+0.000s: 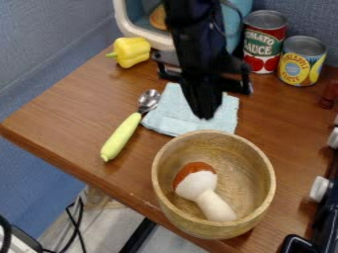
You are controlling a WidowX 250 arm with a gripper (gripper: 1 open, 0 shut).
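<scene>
My gripper [204, 99] hangs dark over the light blue cloth [180, 121], which lies flattened on the wooden table between the spoon and the cans; whether the fingers are open or shut is hard to see. A green-handled spoon [122, 135] lies left of the cloth. In front, a wooden bowl [258, 186] holds a white toy [211, 204] with a red-brown top.
At the back stand a tomato sauce can [263, 44], a yellow can [301, 61] and a teal toy appliance [129, 22], with a yellow object [129, 51] at its left. A dark appliance borders the right edge. The table's left part [66, 124] is clear.
</scene>
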